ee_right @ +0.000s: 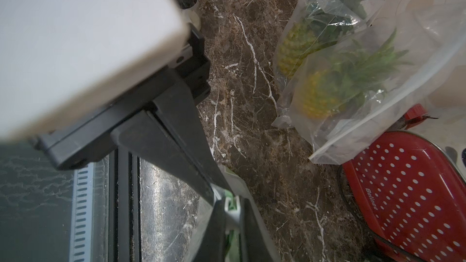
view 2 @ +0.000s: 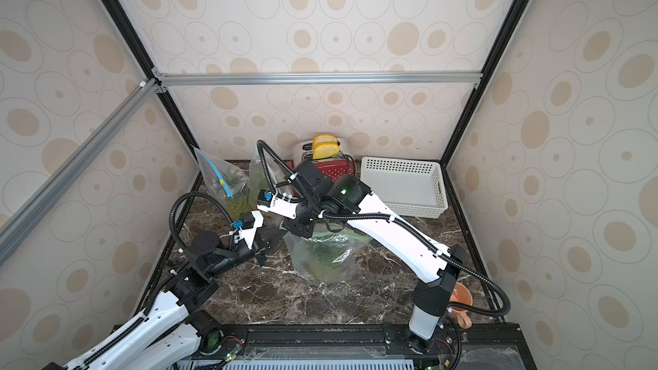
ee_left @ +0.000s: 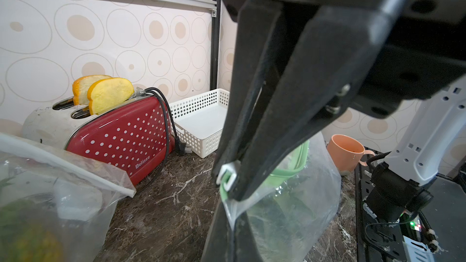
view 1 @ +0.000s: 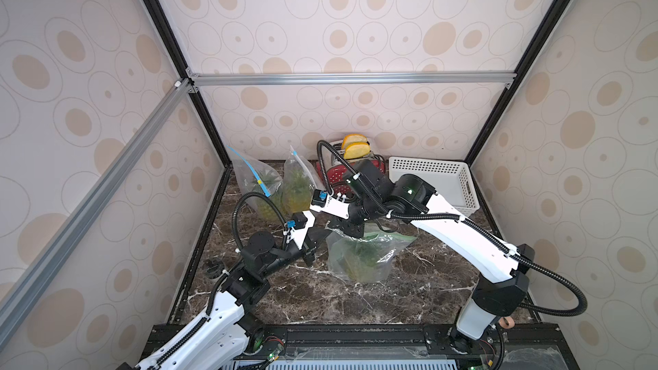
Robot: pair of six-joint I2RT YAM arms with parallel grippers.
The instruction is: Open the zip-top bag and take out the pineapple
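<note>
The clear zip top bag (view 1: 366, 263) hangs over the front middle of the table, its green-edged mouth uppermost. Green leaves show dimly through its film. My right gripper is shut on the bag's green zip edge, by a small white slider (ee_right: 233, 205) at the tips. From the left, my left gripper meets the same edge, shut, with a thin strip of film (ee_left: 233, 209) running down between its fingers. The two sets of fingertips are very close together. The right arm hides part of the bag's mouth in both top views.
Two more clear bags with pineapples (ee_right: 322, 92) stand at the back left. Behind the arms is a red dotted toaster (ee_left: 126, 135) with yellow slices. A white basket (view 1: 438, 185) sits back right, and an orange mug (view 2: 460, 296) front right. Front table centre is clear.
</note>
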